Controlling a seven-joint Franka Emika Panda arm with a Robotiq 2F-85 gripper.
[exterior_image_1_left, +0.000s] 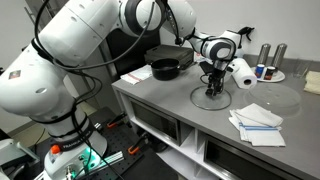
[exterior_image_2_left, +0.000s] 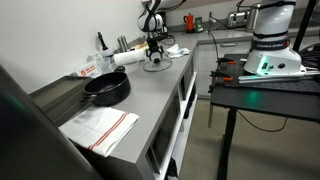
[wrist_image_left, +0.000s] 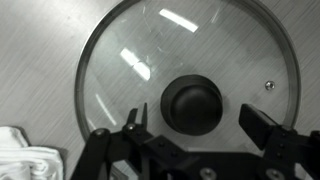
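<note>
Flat on the counter lies a round glass lid (exterior_image_1_left: 211, 99) with a metal rim and a black knob (wrist_image_left: 192, 105) at its centre. My gripper (exterior_image_1_left: 211, 92) points down over it, open. From the wrist, one finger (wrist_image_left: 140, 118) appears on each side of the knob's lower edge, both apart from it. Whether the fingertips are level with the knob or above it, I cannot tell. Farther left on the counter stands a black pot (exterior_image_1_left: 166, 69), also in exterior view 2 as the black pot (exterior_image_2_left: 106, 89), with no lid on it.
White folded cloths (exterior_image_1_left: 257, 120) lie right of the lid, and a clear round bowl or cover (exterior_image_1_left: 278, 95) sits behind them. Bottles and jars line the back right. A striped towel (exterior_image_2_left: 101, 128) lies beside the pot. Counter between pot and lid is bare.
</note>
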